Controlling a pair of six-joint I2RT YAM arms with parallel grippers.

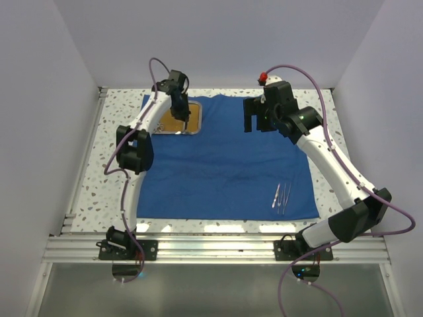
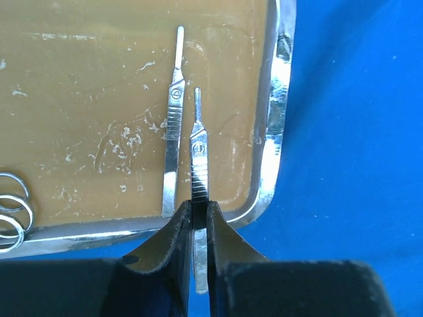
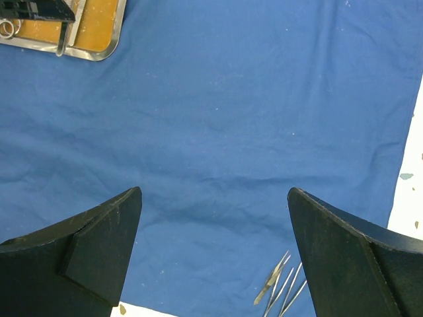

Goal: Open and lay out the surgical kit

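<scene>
The steel tray [image 2: 275, 125] with tan bottom lies at the back left of the blue cloth. In the left wrist view my left gripper has its fingertips closed around a scalpel handle [image 2: 198, 158] over the tray's near rim. A second scalpel handle [image 2: 170, 152] lies left of it, and scissor loops [image 2: 13, 211] show at the left edge. My right gripper hangs open and empty above the right of the cloth [image 3: 218, 125].
Several slender instruments [image 1: 279, 198] lie side by side at the cloth's front right. The middle and front left of the cloth [image 1: 198, 185] are clear.
</scene>
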